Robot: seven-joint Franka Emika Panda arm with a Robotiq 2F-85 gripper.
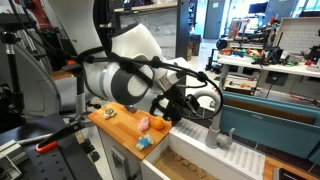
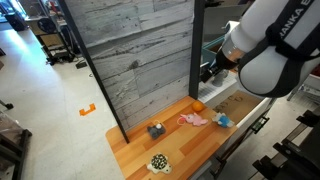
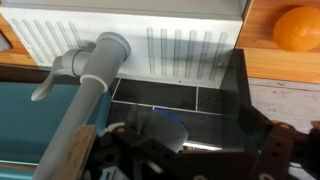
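In the wrist view my gripper has its dark fingers (image 3: 268, 138) wide apart, with no object visibly clamped between them. A dark sink basin (image 3: 205, 100) is below, with a grey, blue-edged item (image 3: 165, 128) inside, partly hidden by the gripper. The grey faucet (image 3: 100, 60) stands to the left, and an orange (image 3: 297, 29) rests on the wooden top at upper right. From the front, my gripper (image 1: 180, 106) hangs near the sink's left end, beyond the orange (image 1: 157, 122).
A blue toy (image 1: 144, 142) and a pink toy (image 2: 193, 119) lie on the wooden counter. An open drawer (image 1: 190, 158) juts out below. A wood-plank wall (image 2: 145, 55) rises behind the counter. The counter's near end (image 2: 130, 155) has some bare room.
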